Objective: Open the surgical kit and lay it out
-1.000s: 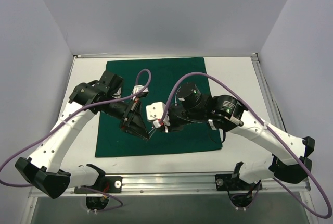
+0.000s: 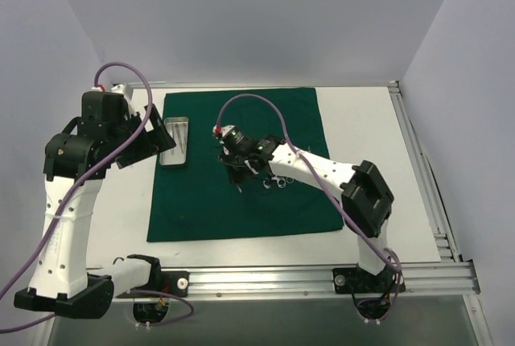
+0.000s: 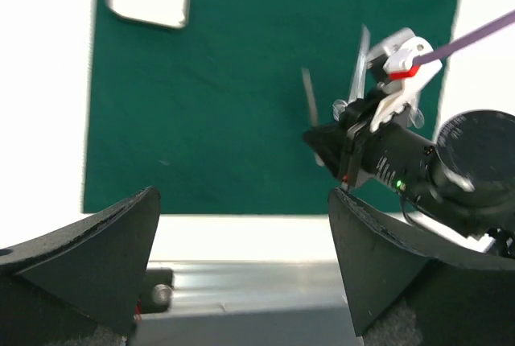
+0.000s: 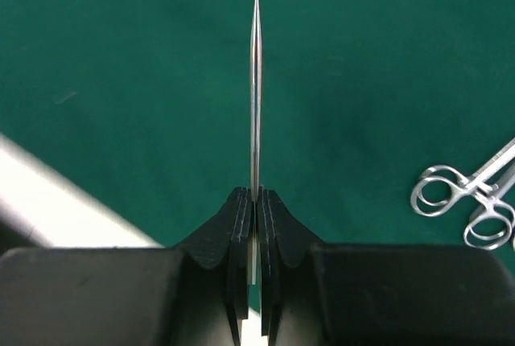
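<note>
Slim silver tweezers (image 4: 255, 96) stand between the closed fingers of my right gripper, their long end pointing away from it. In the top view that gripper (image 2: 234, 175) is over the middle of the green cloth (image 2: 201, 213). My left gripper is wide apart with nothing between its fingers; in the top view it is at the left, beside the metal tray (image 2: 187, 151). Ring-handled scissors or clamps (image 4: 464, 189) lie on the cloth to the right of the tweezers; the right arm partly covers the tools in the top view.
The tray's near end (image 3: 149, 14) shows at the upper left of the left wrist view. Another long metal tool (image 3: 360, 64) lies behind the right gripper. The cloth's front part is mostly clear, with white table (image 2: 366, 113) around it.
A second ago both grippers were at the tweezers, the left one shut on them. The left has opened and moved away left; the right arm has swung further over the cloth.
</note>
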